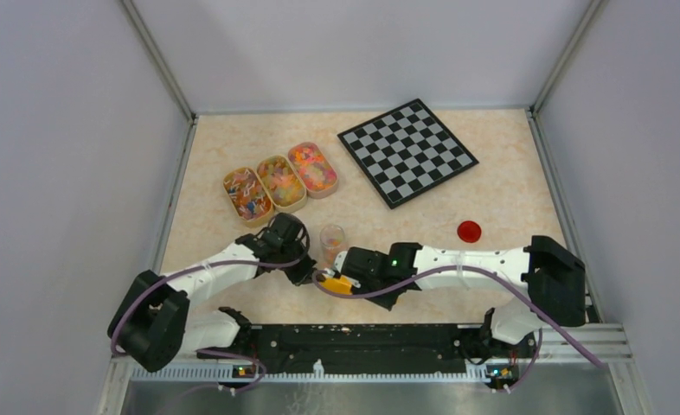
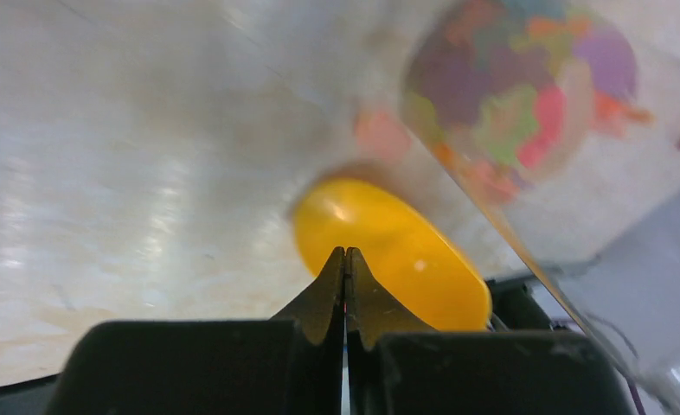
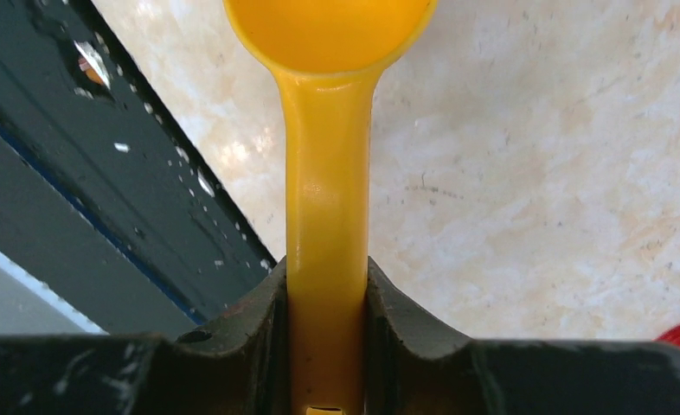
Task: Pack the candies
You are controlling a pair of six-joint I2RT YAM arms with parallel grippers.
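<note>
My right gripper is shut on the handle of a yellow scoop (image 3: 328, 181). The part of the scoop's bowl visible in the right wrist view looks empty. My left gripper is shut, with nothing showing between its fingertips; in the top view it stands just left of the scoop (image 1: 336, 284). A clear jar (image 1: 332, 237) stands behind the scoop. Through its wall the left wrist view shows mixed coloured candies (image 2: 527, 86), blurred. A pinkish-orange piece (image 2: 381, 136) appears beside the jar, apparently on the table.
Three candy-filled boxes stand at the back left: left box (image 1: 248, 194), middle box (image 1: 282, 181) and right box (image 1: 313, 168). A chessboard (image 1: 408, 152) lies at the back, a red lid (image 1: 469, 232) to the right. Open table lies between the lid and the jar.
</note>
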